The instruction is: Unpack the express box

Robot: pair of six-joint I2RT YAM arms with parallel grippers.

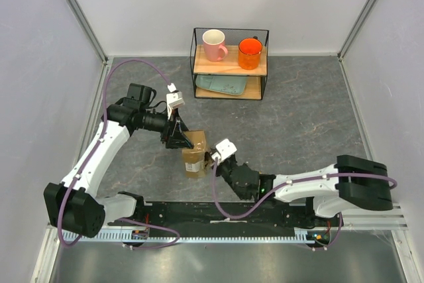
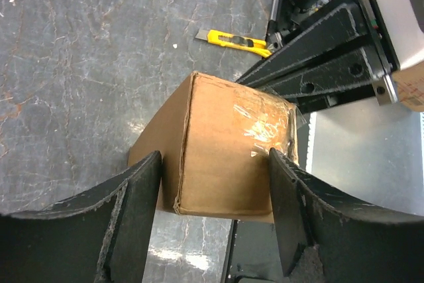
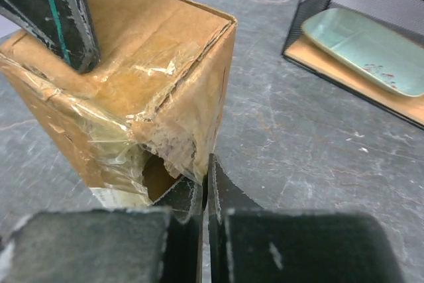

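The brown cardboard box point(image 1: 194, 154) is near the middle of the table. My left gripper point(image 1: 188, 141) is shut on it, with one finger on either side of the box point(image 2: 228, 144) in the left wrist view. In the right wrist view, the tape on the near end of the box point(image 3: 152, 24) is torn, leaving a ragged dark hole. My right gripper is shut at the edge of that hole. Nothing shows between its fingers, and part of their tips is hard to make out against the torn edge. The contents are not visible.
A yellow cutter knife point(image 2: 235, 41) lies on the table near the right arm. At the back stands a two-tier rack point(image 1: 230, 71) with a pink mug point(image 1: 214, 45), an orange mug point(image 1: 250, 54) and a pale green tray point(image 3: 368, 48). The right rear table is clear.
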